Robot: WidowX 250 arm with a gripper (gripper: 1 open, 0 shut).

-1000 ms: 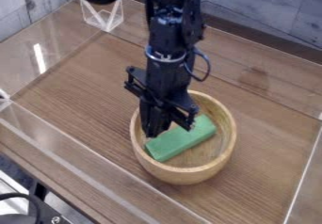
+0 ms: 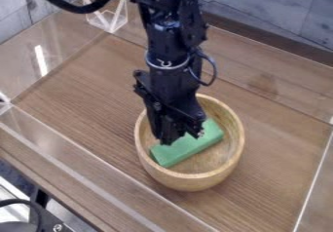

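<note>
A round light wooden bowl [image 2: 196, 177] sits on the wooden table [image 2: 72, 99]. Inside it lies a green rectangular block [image 2: 196, 148]. My black gripper [image 2: 166, 129] hangs down over the bowl's left part, above the block's left end. Its fingertips are dark and partly overlap, so whether they are open or shut is unclear, and so is any contact with the block.
Bare table lies left and right of the bowl. Grey panels stand along the back and left. A clear plastic piece is at the top left, and black cables lie at the lower left corner.
The gripper has shifted slightly and changed its angle over the bowl. The bowl and green block look nearly unmoved.
</note>
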